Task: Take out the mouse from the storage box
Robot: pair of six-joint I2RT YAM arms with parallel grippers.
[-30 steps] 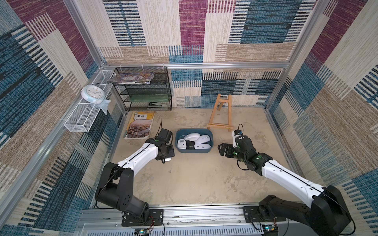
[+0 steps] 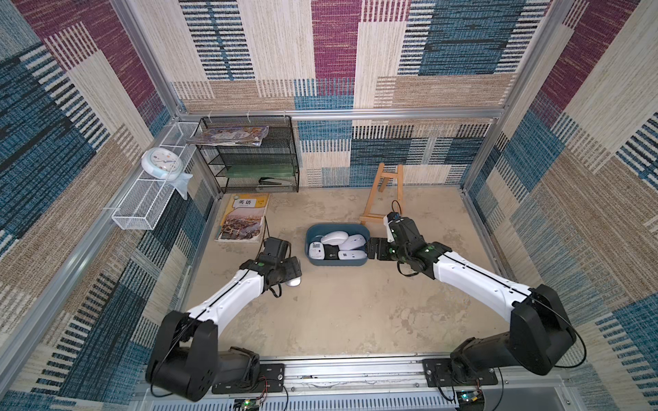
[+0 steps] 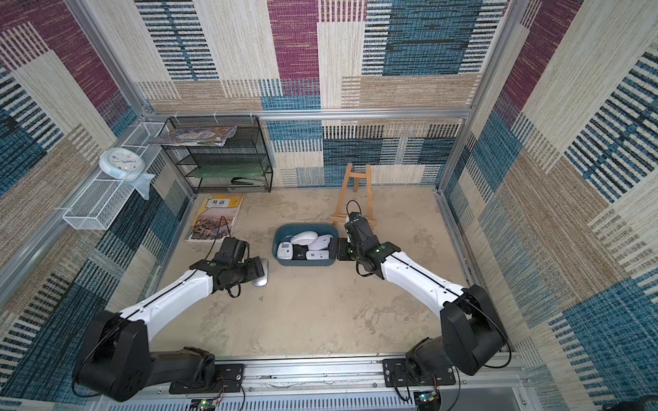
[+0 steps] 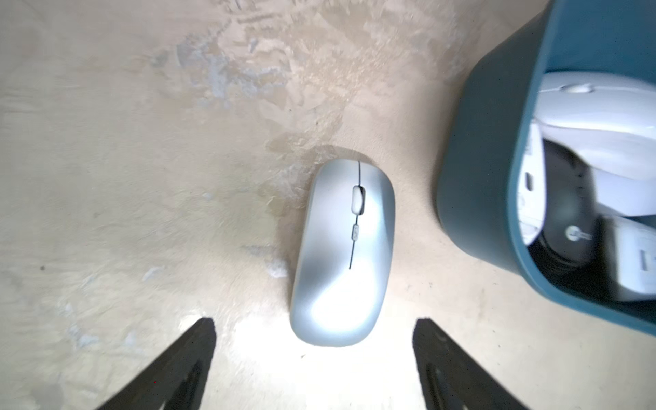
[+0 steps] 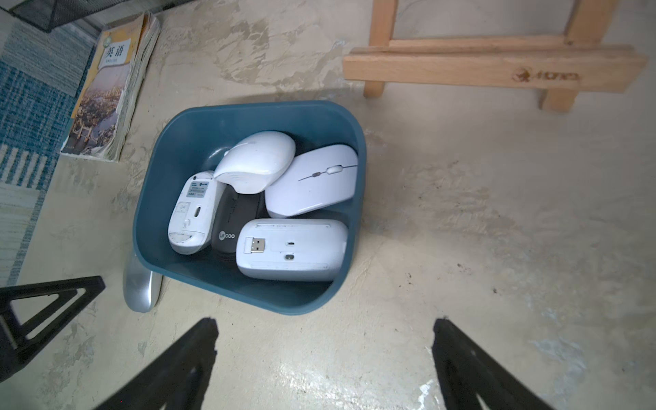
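Observation:
A blue storage box stands mid-table with several mice in it: a white one on top, another white one, two lying underside up, and a black one. On the table left of the box lies a silver mouse, apart from the box wall. My left gripper is open above this silver mouse, and its blurred fingers stand to either side without touching it. At the box's right side, my right gripper hangs open with nothing between its fingers.
A wooden easel stands behind the box to the right. A book lies at the back left, near a black wire rack. Bare table stretches in front of the box.
The left gripper went slightly left above the silver mouse, which stays on the table. The right gripper has moved left, up to the box.

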